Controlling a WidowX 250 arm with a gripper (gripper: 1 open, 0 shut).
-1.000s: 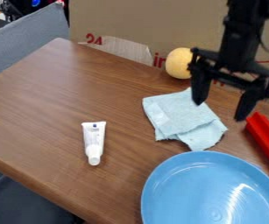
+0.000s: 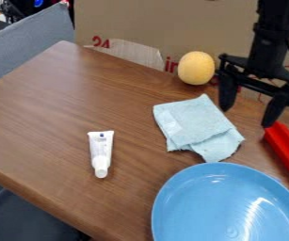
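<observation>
My black gripper (image 2: 248, 110) hangs at the upper right of the camera view, open, its two fingers apart with nothing seen between them. It is above the table just right of a folded light-blue cloth (image 2: 191, 127). A yellow round object (image 2: 195, 67) sits behind the cloth. A white tube (image 2: 102, 152) lies on the middle left of the table. A blue plate (image 2: 225, 212) is at the bottom, and a red elongated object (image 2: 286, 153) lies at the right edge.
A cardboard box (image 2: 159, 21) stands along the back. The rest of the left part of the wooden table (image 2: 46, 113) is clear, with its edge beside a grey surface.
The gripper moved right. The objects on the table stay where they were.
</observation>
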